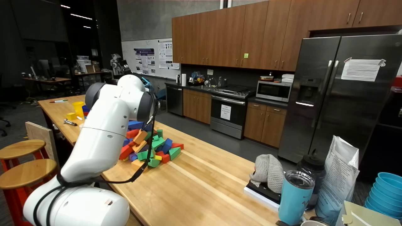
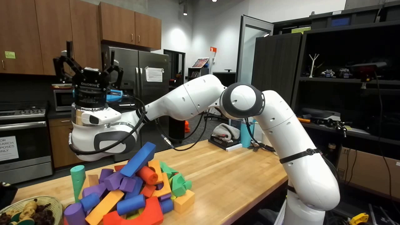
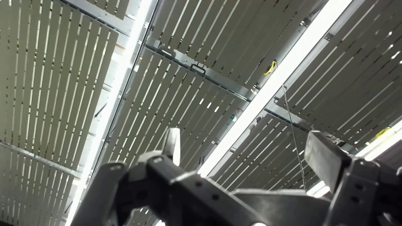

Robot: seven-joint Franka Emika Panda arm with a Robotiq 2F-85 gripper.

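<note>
High above the table, my gripper [image 2: 89, 52] points straight up, its two fingers spread wide and nothing between them. In the wrist view the gripper stands open against the ceiling, with its fingertips far apart. Below the wrist, a heap of coloured blocks [image 2: 127, 187] lies on the wooden table [image 2: 228, 180]. It mixes red, blue, green, orange and purple pieces, a long blue block [image 2: 138, 159] tilted on top. In exterior view 1 part of the heap [image 1: 150, 145] shows behind the arm, which hides the gripper's fingers there.
A wicker basket [image 2: 55, 206] stands left of the heap. Toward the other end are a grey cloth [image 1: 268, 169], a blue tumbler [image 1: 296, 197] and a paper bag [image 1: 339, 177]. A yellow cup [image 1: 78, 108] sits at the far end. Mid-table is clear.
</note>
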